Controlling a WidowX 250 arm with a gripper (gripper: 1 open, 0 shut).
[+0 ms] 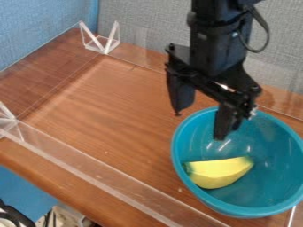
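A black robot gripper [201, 111] hangs above the left rim and back of a teal bowl [260, 195], its two fingers apart with nothing visible between them. Inside the bowl, toward the front left, lies a yellow banana-like object [218, 171].
The wooden tabletop [95, 115] is clear to the left of the bowl. A clear barrier strip [119, 182] runs along the front edge. Clear plastic brackets [102, 40] stand at the back left corner, with grey padded walls [284, 62] behind.
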